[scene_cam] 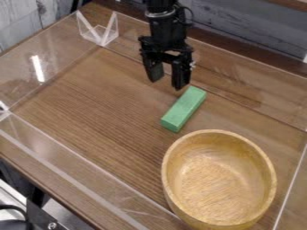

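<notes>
My gripper (167, 70) is a black two-fingered tool on a dark arm reaching in from the top centre of the camera view. Its fingers point down and stand open, with nothing seen between them. Below it and to the right, apart from it, a green oblong block (184, 109) lies at a slant on the wooden table.
A beige round bowl (218, 177) fills the lower right of the table. A clear plastic object (99, 30) stands at the upper left. The left and middle of the table are mostly bare. Dark space shows beyond the lower left edge.
</notes>
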